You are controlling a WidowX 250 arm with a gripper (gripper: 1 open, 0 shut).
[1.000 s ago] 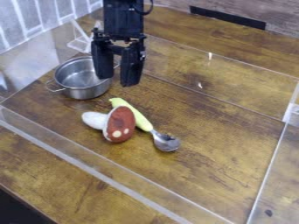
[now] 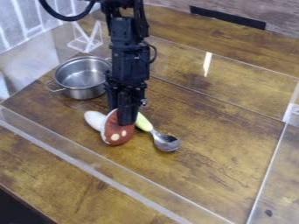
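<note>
My black gripper [image 2: 122, 109] is lowered onto a red mushroom toy [image 2: 118, 132] with pale spots and a white stem [image 2: 94, 119], and it is shut at the mushroom; its fingertips are partly hidden against it. A ladle or spoon [image 2: 165, 140] with a pale yellow-green handle lies just to the right, the handle partly behind the gripper.
A steel pot [image 2: 79, 81] with side handles stands behind and left of the gripper. The wooden table [image 2: 222, 114] is clear to the right and at the front. Clear panels line the left and right sides.
The gripper has moved down from above the objects onto the red mushroom. The pot and spoon have stayed where they were.
</note>
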